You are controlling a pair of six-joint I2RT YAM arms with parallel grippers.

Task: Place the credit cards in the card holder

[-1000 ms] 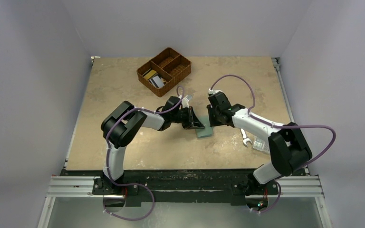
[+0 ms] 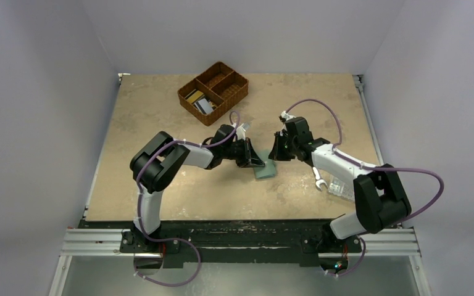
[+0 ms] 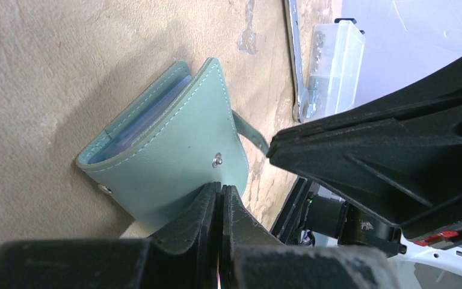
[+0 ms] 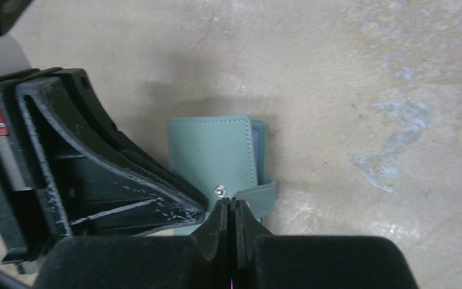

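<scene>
The pale green card holder (image 2: 265, 172) lies at mid-table, its stitched edge parted in the left wrist view and clear sleeves showing inside. My left gripper (image 2: 261, 164) is shut, its tips resting on top of the card holder (image 3: 186, 144). My right gripper is shut, with nothing seen between its fingers, its tips close to the holder's strap (image 4: 257, 197); whether they touch it I cannot tell. The strap is unfastened beside a metal snap (image 4: 221, 191). Several cards (image 2: 203, 105) stand in the wicker basket's left compartment.
The divided wicker basket (image 2: 239, 98) stands at the back, left of centre. A wrench (image 2: 320, 180) and a clear plastic box (image 2: 342, 189) lie at the right, by the right arm. The table's left and back right areas are bare.
The left arm and the holder have stayed in place.
</scene>
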